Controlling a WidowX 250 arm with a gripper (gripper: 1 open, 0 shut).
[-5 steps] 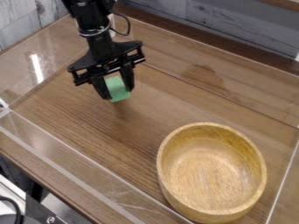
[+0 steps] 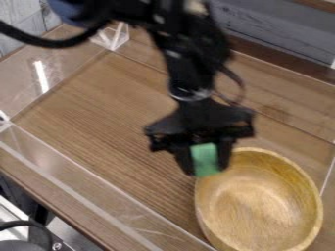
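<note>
The black robot gripper (image 2: 197,137) is in the middle of the camera view, blurred, above the far edge of a round tan wooden bowl (image 2: 256,211). A green object (image 2: 206,158) is at the fingertips, low over the bowl's upper left rim. Whether the fingers grip it is hard to make out in the blur, as is how far they are apart.
The wooden table (image 2: 78,137) is clear on the left. A small pale object (image 2: 112,29) is at the top left, partly out of clear view. A dark cable lies at the bottom left corner.
The gripper and green object have moved right and toward the camera, from the upper middle of the table to the bowl's rim.
</note>
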